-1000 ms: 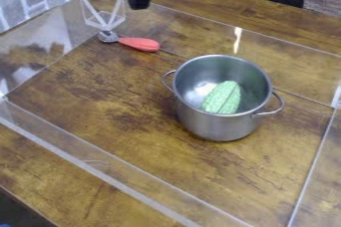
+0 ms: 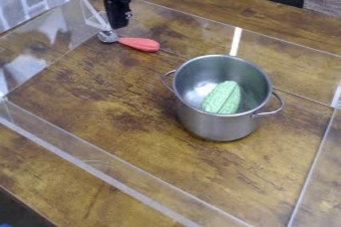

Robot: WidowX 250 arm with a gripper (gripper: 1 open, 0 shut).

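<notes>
My dark gripper is at the top left, above a utensil with a red handle and a metal head that lies on the wooden table. Whether anything is between the fingers is too small to tell. A steel pot with two side handles stands at centre right, holding a light green, ribbed oblong object.
The wooden table is clear in front and to the left of the pot. Pale or clear strips run across it. A pale slatted structure borders the upper left.
My gripper has come down toward the utensil from higher up and a little to the right. The pot and utensil look unmoved.
</notes>
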